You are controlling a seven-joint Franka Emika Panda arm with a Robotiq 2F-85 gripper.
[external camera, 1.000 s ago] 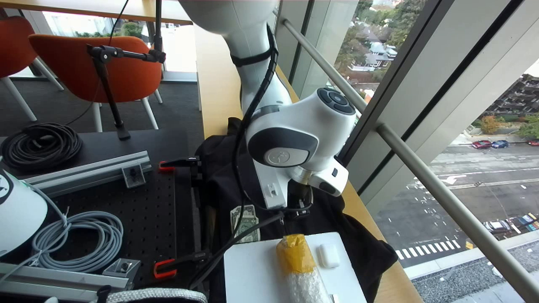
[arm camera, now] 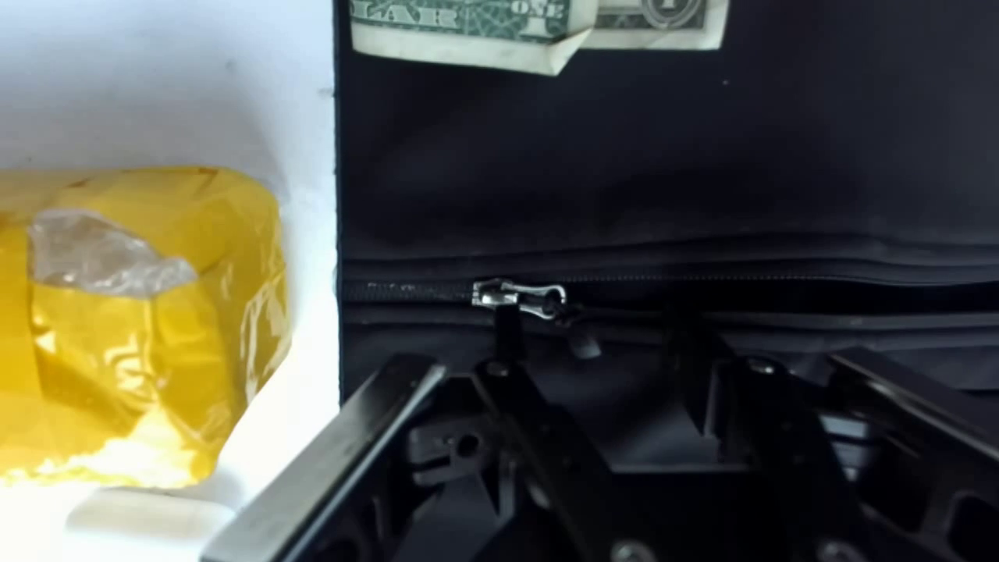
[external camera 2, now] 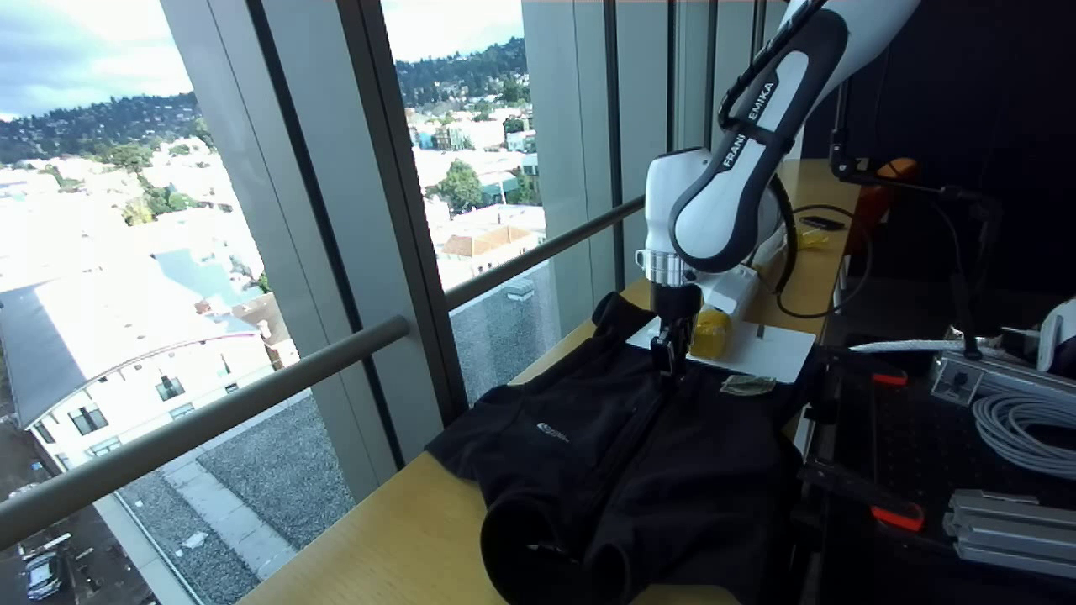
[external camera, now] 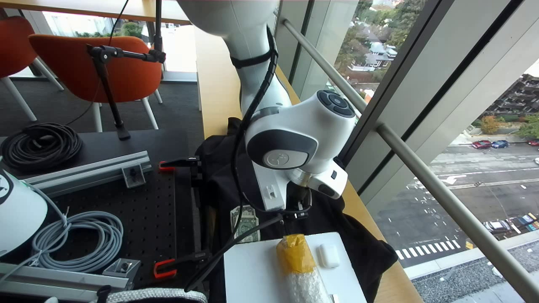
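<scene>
A black jacket (external camera 2: 545,423) is spread over the ledge, its zipper running lengthwise. In the wrist view the silver zipper slider (arm camera: 496,294) sits on the zip, and a dark cord with a small tip (arm camera: 582,342) trails from its pull. My gripper is open just over the jacket at the zip, one fingertip by the slider and the other farther right. The cord tip shows between the two fingers; neither is seen gripping it. In exterior view 2 the gripper (external camera 2: 670,358) points down close to the cloth; the arm largely hides it in exterior view 1.
A white board (external camera: 247,272) lies beside the slider's end of the zip, bearing a yellow-taped bundle (external camera: 293,252) and a small white case (external camera: 329,255). A folded dollar bill (external camera: 245,222) rests on the jacket. Clamps, a rail (external camera: 429,187) and windows flank the ledge.
The arm's hand has sunk very slightly in exterior view 1. The board, bundle and bill have stayed where they were.
</scene>
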